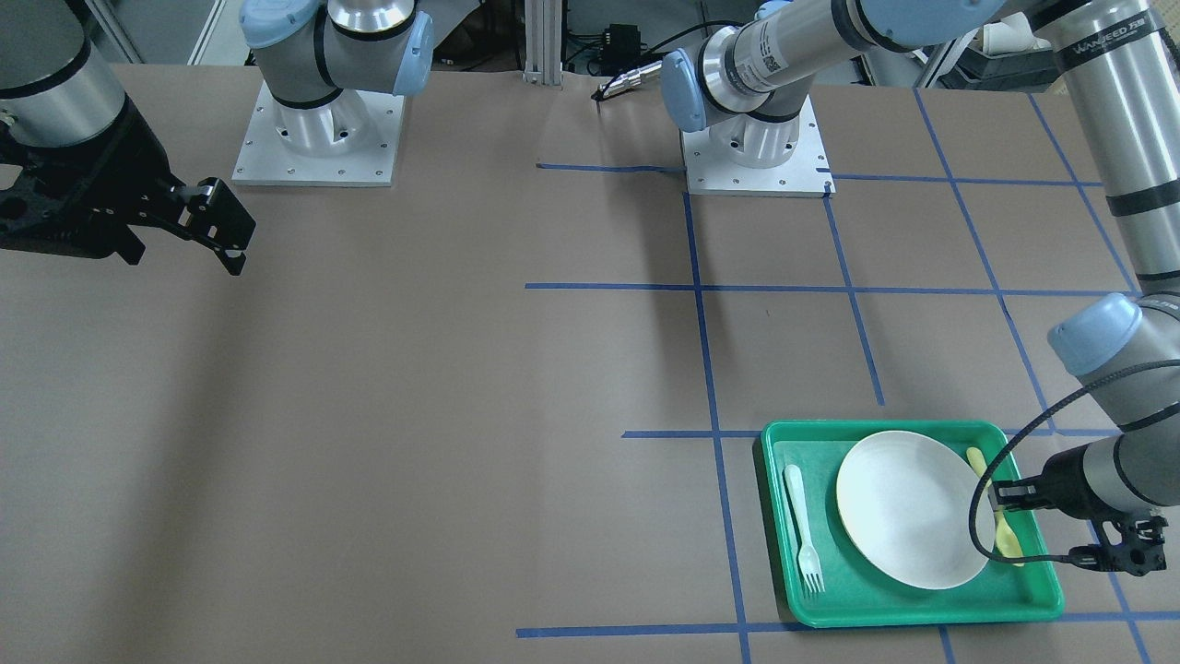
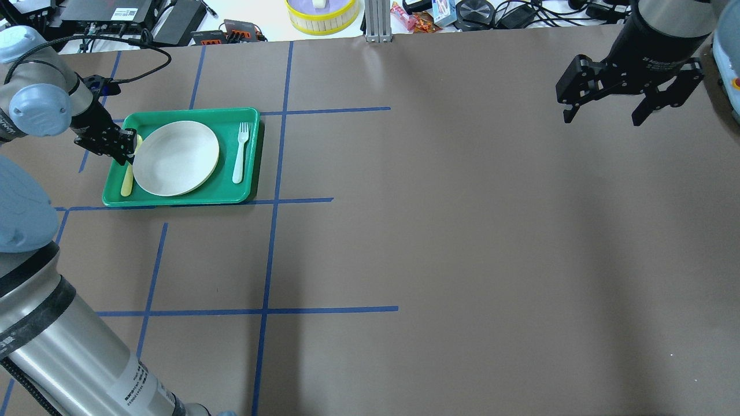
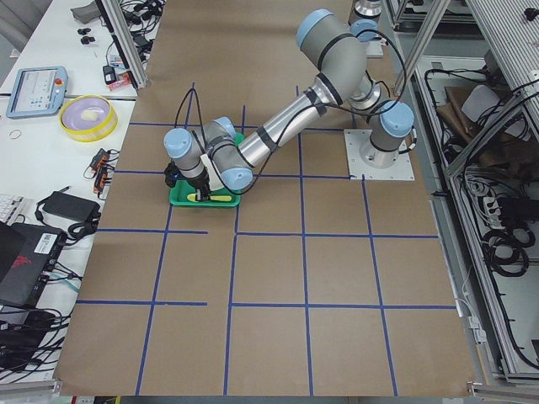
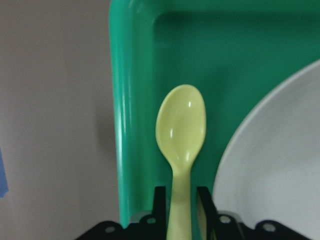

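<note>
A green tray (image 1: 841,603) holds a white plate (image 1: 907,509), a white fork (image 1: 801,515) along one side and a pale yellow spoon (image 1: 1005,537) along the other. My gripper is low over the tray, its fingertips either side of the spoon's handle, beside the plate's rim. In the wrist view the spoon's bowl points away from the gripper, inside the tray wall. Whether the fingers grip the handle is unclear.
Another arm's black gripper (image 2: 624,90) hangs over the opposite side of the table. The middle of the taped table (image 2: 451,242) is clear.
</note>
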